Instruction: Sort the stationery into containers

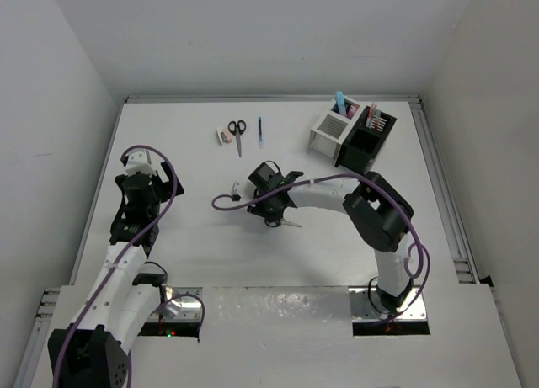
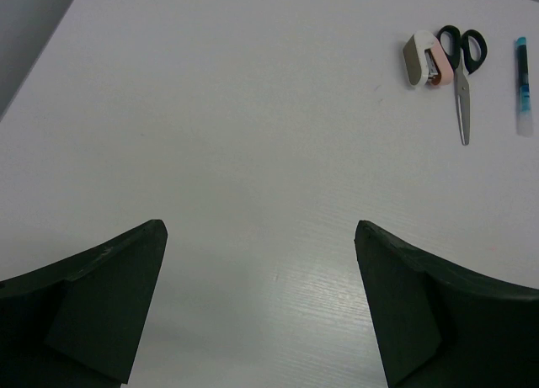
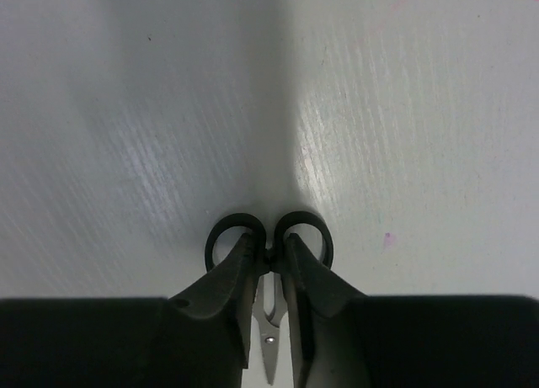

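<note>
In the right wrist view my right gripper is down on black-handled scissors point(image 3: 269, 337), its nearly closed fingertips between and over the two handle loops; whether it grips them I cannot tell. My left gripper hangs open and empty over the table's left side. Near the back lie a second pair of scissors point(image 1: 238, 140), a white-and-pink stapler point(image 2: 417, 60) and a blue pen point(image 2: 523, 85). A white container point(image 1: 328, 131) and a black container point(image 1: 366, 144), both holding stationery, stand at the back right.
The table point(image 1: 194, 245) is bare across its front left and front right. Grey walls rise at the back and sides, beyond metal rails along the table's edges.
</note>
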